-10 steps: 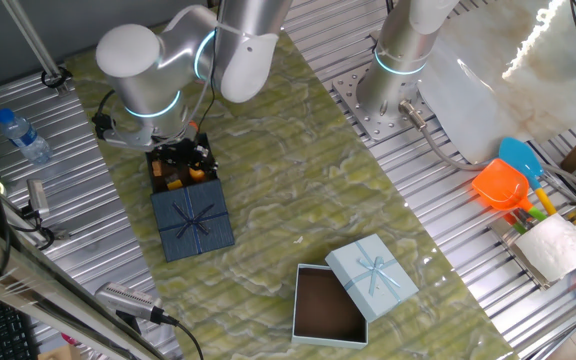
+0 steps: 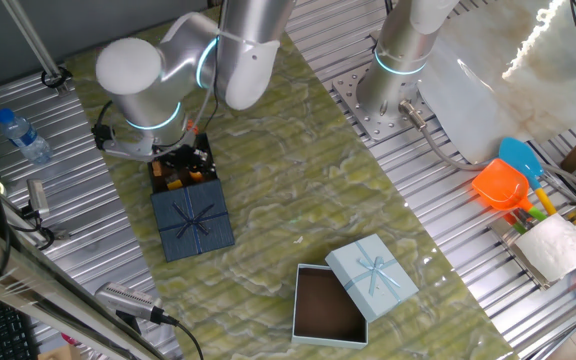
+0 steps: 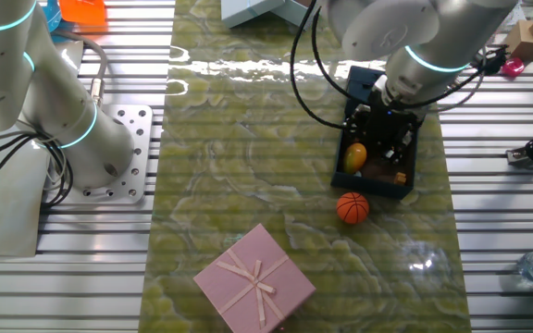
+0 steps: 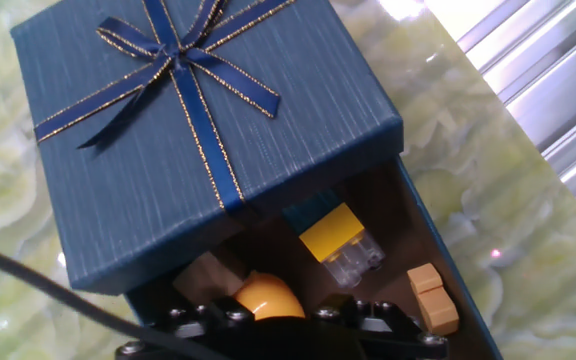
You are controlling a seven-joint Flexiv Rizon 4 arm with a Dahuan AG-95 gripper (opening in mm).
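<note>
A dark blue box [image 3: 339, 171] has its ribboned lid [image 4: 268, 130] resting askew over one end, leaving the other end uncovered. My gripper is down at the uncovered part, its black fingers [image 4: 368, 322] apart at the bottom of the wrist view. An orange-yellow rounded item [image 4: 268, 294] shows between and just beyond the fingertips; no firm hold on it is visible. Also inside are a yellow-topped block [image 4: 332, 233] with clear studs and tan wooden blocks [image 4: 433, 298]. In exterior view 1 the arm hides part of the opening.
A small basketball [image 3: 353, 208] lies just outside the box. A pink gift box [image 3: 254, 279] and an open light-blue box [image 2: 330, 308] with its lid [image 2: 373, 277] tilted against it stand apart. Much of the green mat [image 2: 298, 170] is free. My own arm's base [image 2: 380, 100] stands nearby.
The arm has shifted slightly above the dark blue box, and the gripper now covers more of the opening. The boxes and lids have not moved.
</note>
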